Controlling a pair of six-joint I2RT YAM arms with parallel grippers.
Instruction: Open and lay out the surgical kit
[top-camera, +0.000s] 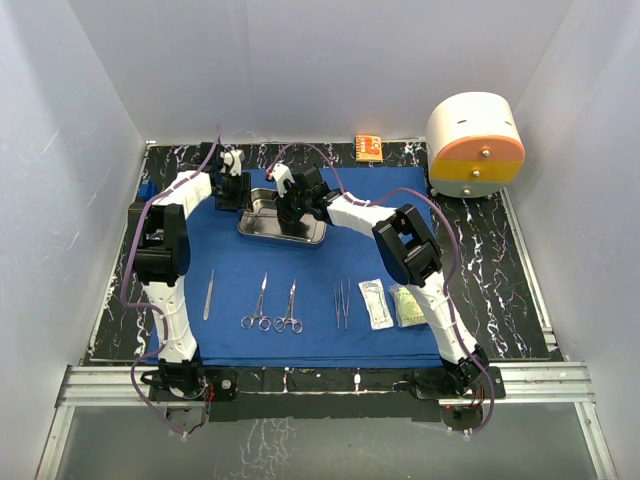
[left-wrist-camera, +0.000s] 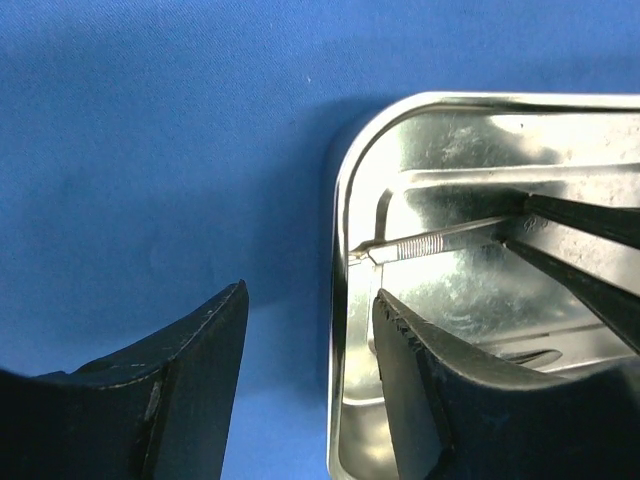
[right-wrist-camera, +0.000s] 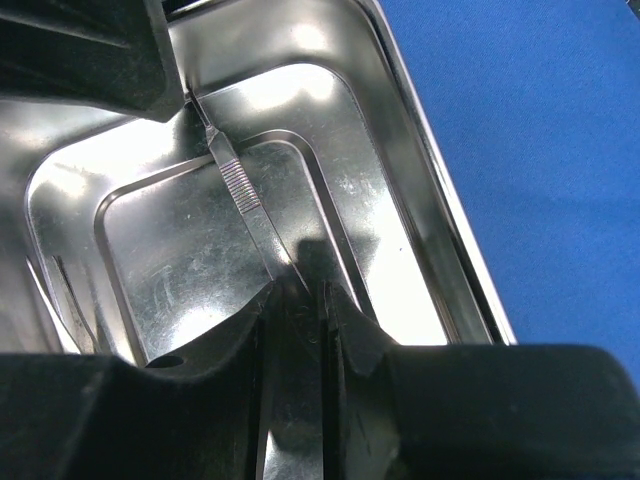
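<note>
A steel tray (top-camera: 280, 236) lies on the blue cloth at the back middle. In it lies a ridged-handled metal instrument, also seen in the left wrist view (left-wrist-camera: 420, 245). My right gripper is shut on that instrument's handle inside the tray. My left gripper is open over the tray's left rim, the rim between its fingers. Other thin metal pieces lie in the tray, partly hidden.
Along the front cloth lie a slim instrument (top-camera: 209, 297), two scissor-like tools (top-camera: 262, 322), tweezers (top-camera: 346, 305) and two packets (top-camera: 376, 303). A rounded drawer box (top-camera: 474, 135) stands back right.
</note>
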